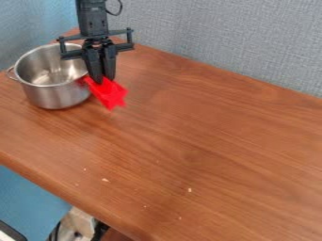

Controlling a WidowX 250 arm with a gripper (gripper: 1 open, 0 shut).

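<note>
My black gripper (pixel 102 75) hangs at the upper left, shut on a bright red object (pixel 108 93) just at the right side of a steel pot (pixel 53 93). The red piece overlaps the pot's right wall in the view; whether it touches the pot I cannot tell. The pot stands upright, its inside partly visible, with a handle on the left.
The wooden table (pixel 201 160) is clear across the middle and right. Its left edge runs diagonally, with a blue surface below. A grey textured wall (pixel 227 42) stands behind the table.
</note>
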